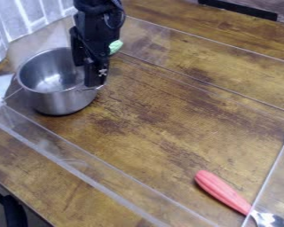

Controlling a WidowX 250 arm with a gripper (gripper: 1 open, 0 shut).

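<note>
A steel pot (61,99) stands on the wooden table (156,133) at the left. My black gripper (90,71) comes down from the top at the pot's right rim, its fingers at or just over that rim. Whether it is open or shut, and whether it holds the rim, I cannot tell.
A red-handled utensil (225,191) lies at the lower right. A small green object (114,45) sits behind the gripper. Clear plastic panels or strips cross the table. The middle and right of the wood are largely free.
</note>
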